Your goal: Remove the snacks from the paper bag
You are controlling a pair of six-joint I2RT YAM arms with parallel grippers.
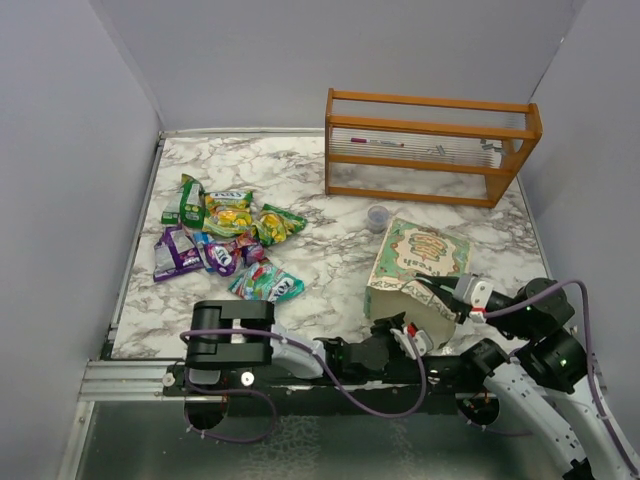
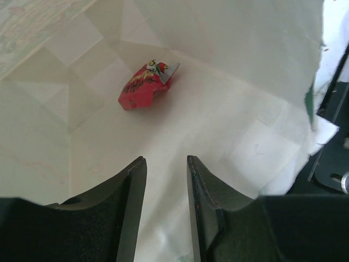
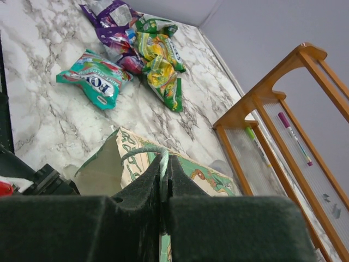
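The paper bag [image 1: 425,248], patterned green and cream, lies on its side with its mouth toward the front. Inside it, the left wrist view shows one small red snack pack [image 2: 143,87] resting deep in the bag. My left gripper points into the bag, its fingers apart with nothing visible between them, short of the red pack. In the right wrist view, my right gripper is shut on the bag's thin pale green handle [image 3: 144,149] at the top of the mouth.
Several snack packs lie at left, among them a teal one [image 1: 267,282], a purple one [image 1: 177,253] and a yellow one [image 1: 278,224]. A wooden rack [image 1: 430,126] stands behind the bag; a small clear cup [image 1: 377,217] sits between them.
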